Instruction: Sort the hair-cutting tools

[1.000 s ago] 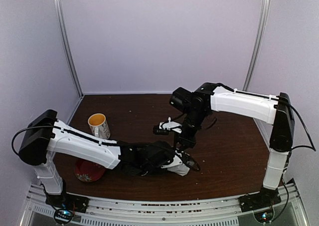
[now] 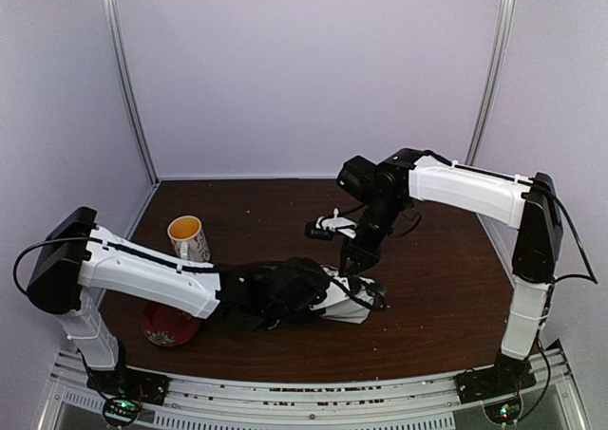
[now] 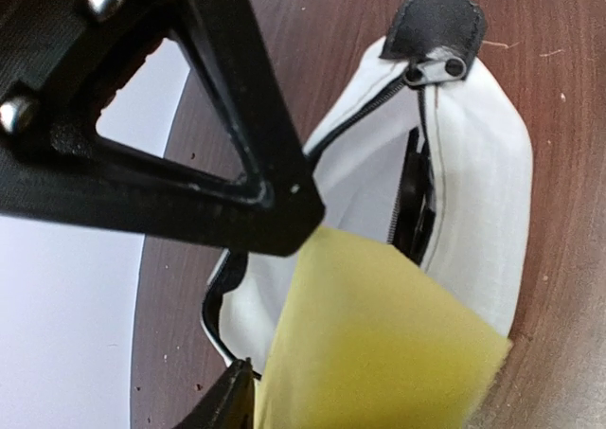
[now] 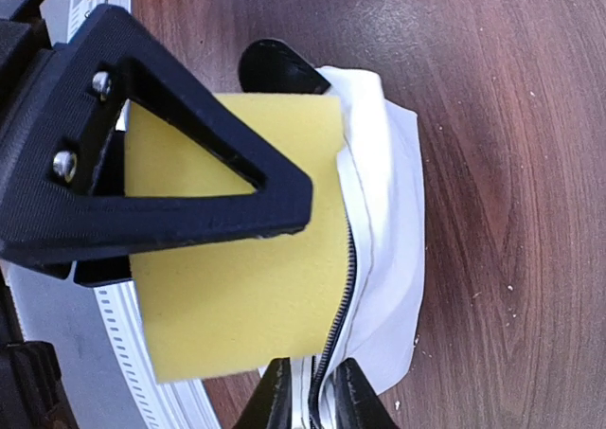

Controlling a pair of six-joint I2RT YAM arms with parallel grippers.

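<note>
A white pouch (image 3: 478, 183) with a black zipper and a black end tab (image 3: 436, 24) lies on the dark table, its mouth agape in the left wrist view. Something slim and black (image 3: 412, 197) shows inside the mouth. A flat yellow piece (image 4: 237, 301) stands beside the pouch; what carries it is unclear. My left gripper (image 2: 353, 297) is open at the pouch, one finger (image 3: 222, 405) showing at the lower left of its view. My right gripper has its fingertips a little apart, with the zippered edge between them. A black triangular finger crosses each wrist view.
A patterned mug (image 2: 188, 238) with an orange inside stands at the left, and a red bowl (image 2: 171, 324) sits in front of it, partly behind the left arm. The table's right side and back are clear.
My right gripper has shifted slightly to the right. The visible part of the white pouch has moved right too, and more of it shows. The left arm has shifted slightly; mug and bowl are unmoved.
</note>
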